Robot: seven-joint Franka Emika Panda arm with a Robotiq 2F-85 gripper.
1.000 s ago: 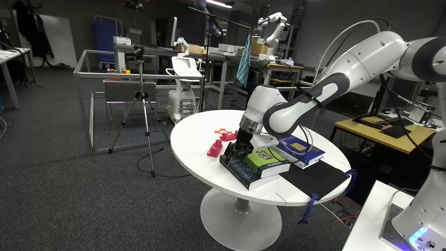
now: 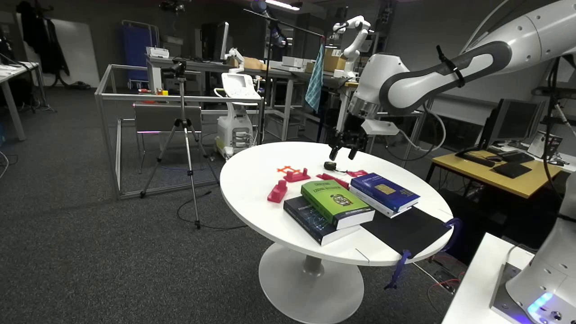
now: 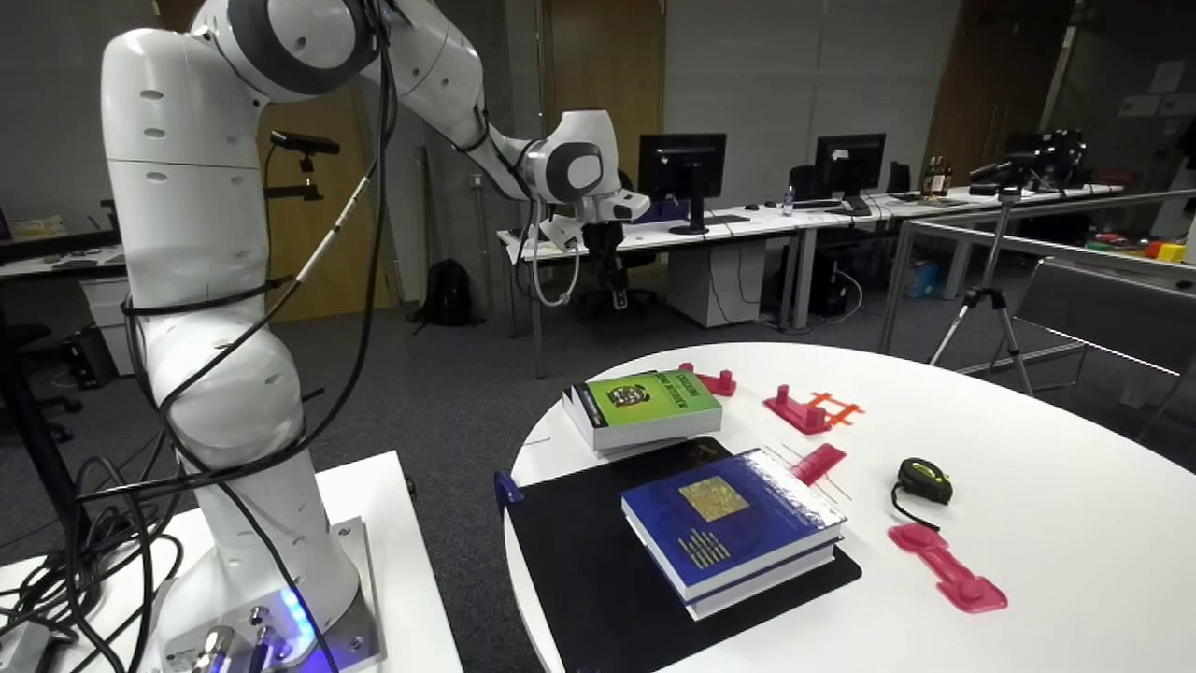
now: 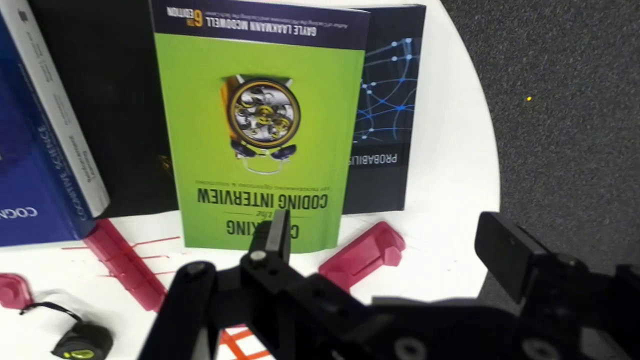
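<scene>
My gripper (image 2: 343, 154) hangs in the air above the table, open, its fingers well apart and nothing between them. In exterior view 2 the gripper (image 3: 619, 298) appears high above the books. A green book (image 2: 338, 202) lies on top of a dark book (image 2: 306, 216), leaving a strip of the lower cover bare. Beside them, a blue book (image 3: 731, 516) rests on a white book (image 3: 774, 583). The wrist view looks down on the green book (image 4: 264, 150), with the dark book (image 4: 384, 114) showing along its right side.
A black mat (image 3: 589, 572) lies under part of the stacks. Several red plastic pieces, including one bar (image 4: 363, 255), and a tape measure (image 3: 925, 480) lie on the white round table (image 2: 254, 167). Its far left part is clear.
The arm has risen and swung away from the stack with the green book, where the gripper was down at the dark book a second ago. The books appear unmoved.
</scene>
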